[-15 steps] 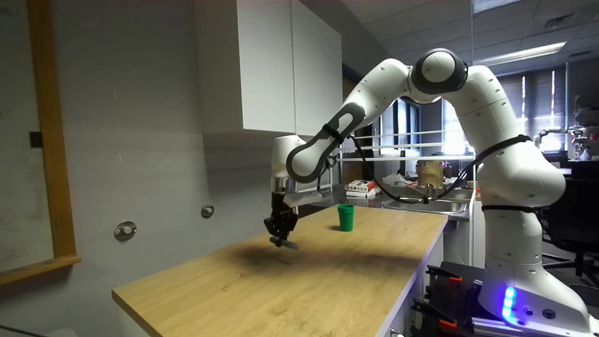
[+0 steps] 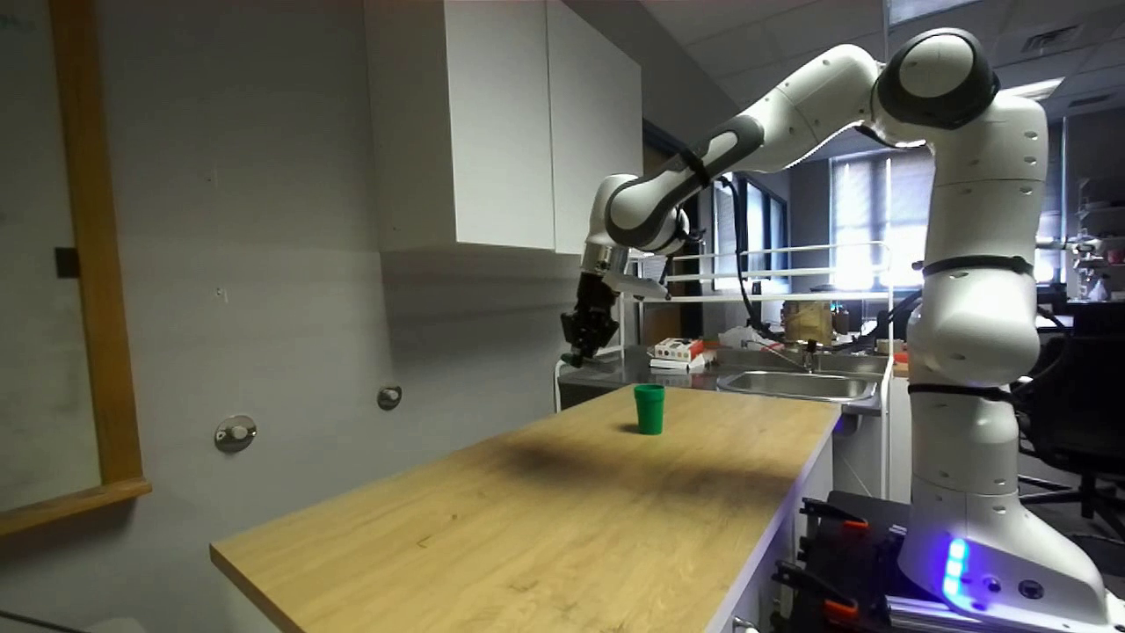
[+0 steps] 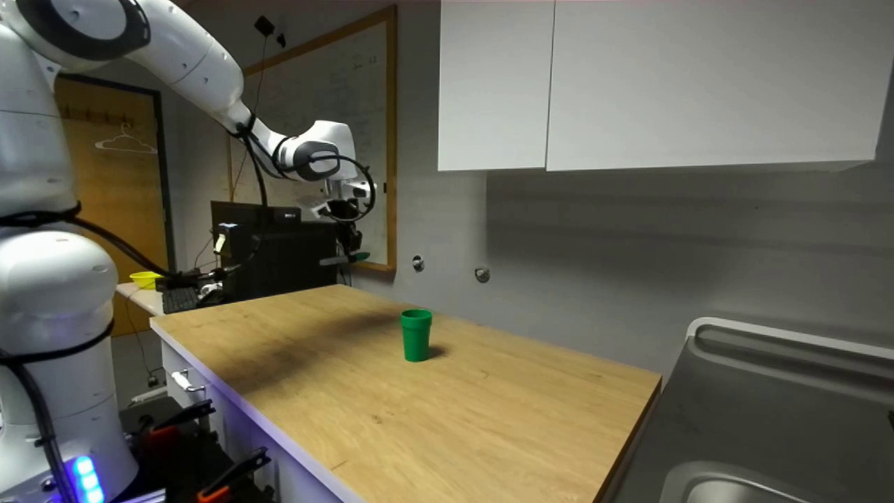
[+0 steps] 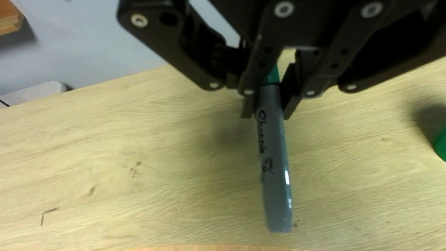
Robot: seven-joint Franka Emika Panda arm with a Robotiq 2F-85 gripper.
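My gripper is shut on a grey marker with a green end [image 4: 274, 167]. Dark lettering runs along the marker's body, which sticks out past the fingers toward the bottom of the wrist view. In exterior view 2 the marker [image 3: 332, 260] lies across the fingertips, well above the table. A green cup [image 2: 649, 411] stands upright on the wooden table [image 2: 506, 506]. Exterior view 1 has the gripper [image 2: 577, 357] up and to the left of the cup. Only a sliver of the cup [image 4: 441, 146] enters the wrist view, at its right edge.
White wall cabinets [image 2: 501, 127] hang above the table's wall side. Beyond the far end are a sink [image 2: 796, 385] and a red and white box [image 2: 678, 349]. Apart from the cup, the tabletop is bare.
My gripper has risen and moved rightward in exterior view 1, from low over the table to well above it, with the marker still in its fingers. The cup has not moved.
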